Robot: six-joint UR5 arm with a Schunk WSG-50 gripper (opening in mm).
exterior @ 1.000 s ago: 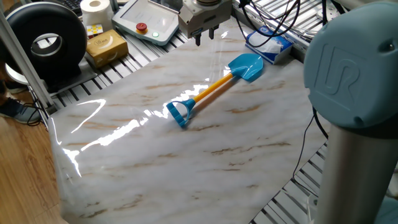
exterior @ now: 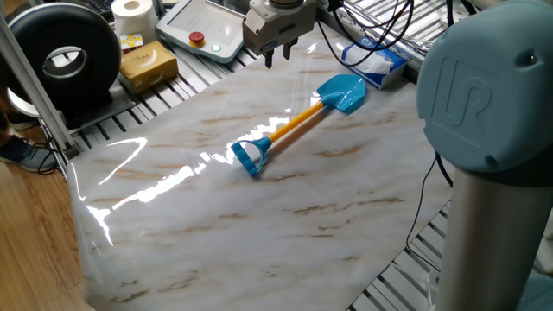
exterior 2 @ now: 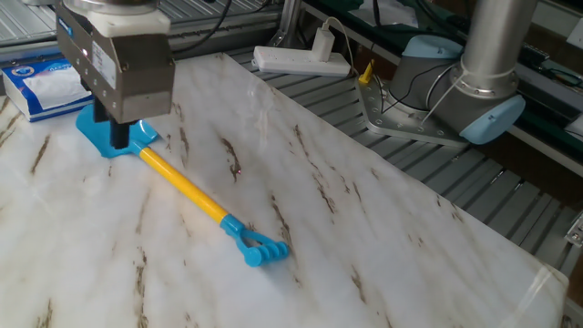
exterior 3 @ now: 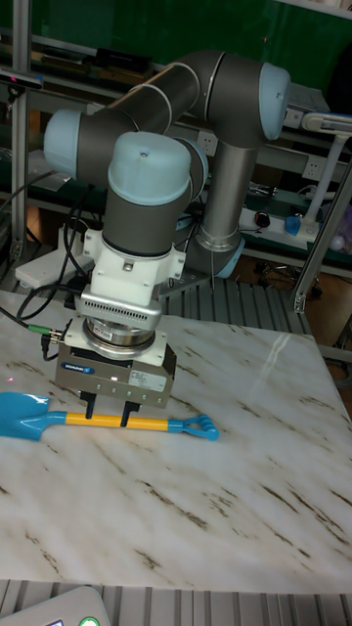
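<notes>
A toy shovel with a blue blade (exterior: 344,93), a yellow shaft (exterior: 296,121) and a blue grip (exterior: 251,156) lies on the marble-patterned sheet. My gripper (exterior: 277,57) is open, its two dark fingers pointing down and set apart with nothing between them. In exterior view 1 it hangs in the air toward the back edge, clear of the shovel. From exterior view 2, the gripper (exterior 2: 109,134) covers part of the blue blade (exterior 2: 97,135). Exterior view 3 shows the fingers (exterior 3: 126,412) in front of the yellow shaft (exterior 3: 105,421).
A blue-and-white pack (exterior: 378,66) sits near the blade at the sheet's edge. A teach pendant (exterior: 203,28), a yellow box (exterior: 149,67) and a black ring-shaped object (exterior: 65,62) stand along the back left. The front of the marble sheet (exterior: 242,250) is clear.
My gripper has shifted slightly left and a little down in exterior view 1 since a second ago. The shovel has not moved.
</notes>
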